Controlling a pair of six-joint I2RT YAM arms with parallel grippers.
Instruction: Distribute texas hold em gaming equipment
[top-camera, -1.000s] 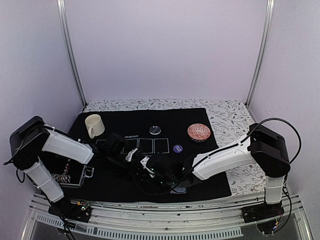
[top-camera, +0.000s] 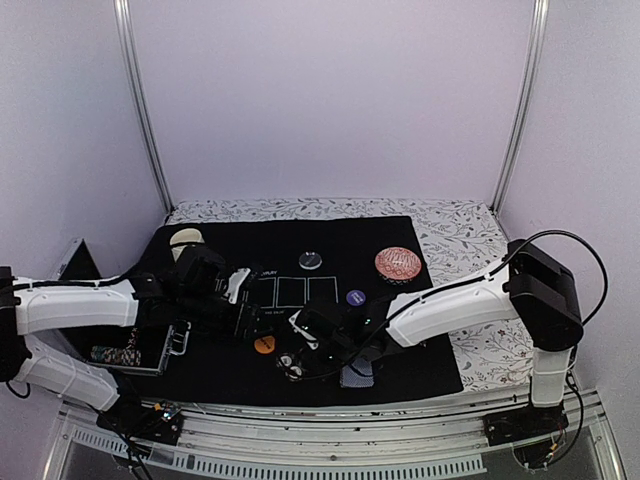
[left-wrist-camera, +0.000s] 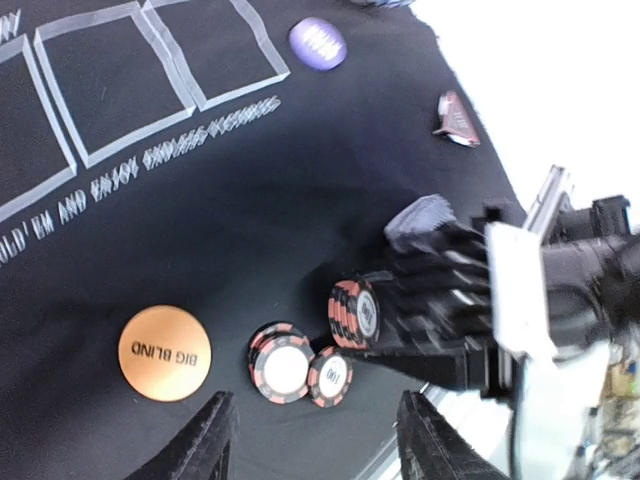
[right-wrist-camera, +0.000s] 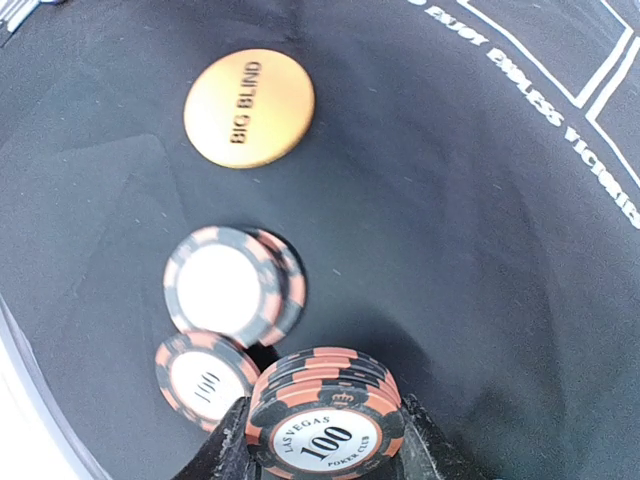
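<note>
My right gripper is shut on a stack of 100 chips (right-wrist-camera: 325, 435), held at the lower middle of its view. Beside it on the black mat, two loose chip piles lie: a stack (right-wrist-camera: 220, 285) and a 100 chip (right-wrist-camera: 200, 380). The orange BIG BLIND button (right-wrist-camera: 250, 105) lies above them. My left gripper hangs over the mat left of the right one, its fingers apart with nothing seen between them. A purple button (top-camera: 356, 298) lies near the printed card boxes.
A metal case of chips (top-camera: 118, 355) is at the left, a mug (top-camera: 187, 240) behind the left arm. A red round object (top-camera: 397, 264) and a silver disc (top-camera: 310, 260) lie toward the back.
The left arm has pulled back leftward and risen, uncovering the BIG BLIND button and the chips in the top view. The right arm has shifted slightly.
</note>
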